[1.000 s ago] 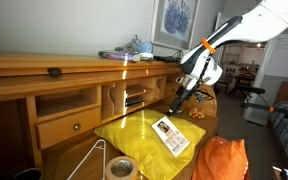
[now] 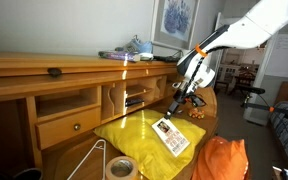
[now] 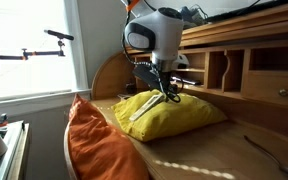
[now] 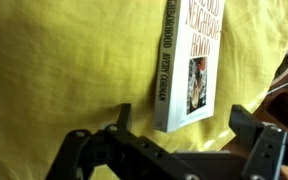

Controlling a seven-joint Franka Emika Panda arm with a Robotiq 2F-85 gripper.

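A book with a white cover lies on the yellow pillow on the desk. In the wrist view the book shows its spine edge and a picture on the cover, its near end close to my fingertips. My gripper is open, one finger on each side of the book's near end, nothing held. From the second exterior view, the gripper hangs over the far part of the pillow, close to the book. Contact between fingers and book cannot be made out.
An orange cloth item lies in front of the pillow. A roll of tape sits at the desk's front left. Wooden cubbies and drawers stand behind. Bare desk surface shows beside the pillow.
The arm has shifted slightly, its gripper a little lower and nearer the book's far end. Book and pillow look unmoved.
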